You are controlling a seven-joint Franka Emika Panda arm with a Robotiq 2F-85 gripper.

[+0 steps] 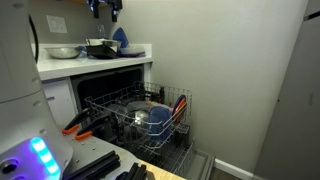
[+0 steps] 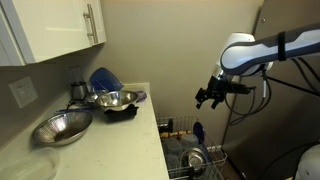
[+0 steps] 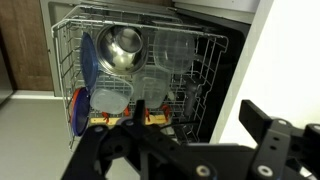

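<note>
My gripper [image 2: 213, 101] hangs in the air above the pulled-out dishwasher rack [image 1: 137, 107], fingers apart and nothing between them. From the wrist view, the rack holds a steel bowl [image 3: 122, 48], a clear container [image 3: 173, 52], a blue plate [image 3: 89, 60] and a pale cup [image 3: 109, 100]. The gripper's dark fingers [image 3: 285, 137] fill the bottom of that view and hide part of the rack's near side. Exterior view 1 has only the fingertips, at the top edge.
On the white counter [image 2: 115, 150] stand a steel colander [image 2: 62, 127], a metal bowl [image 2: 115, 98] on a dark item, and a clear bowl [image 2: 30, 164]. A wall cabinet [image 2: 50, 30] overhangs it. Bare wall and open floor lie right of the rack in exterior view 1.
</note>
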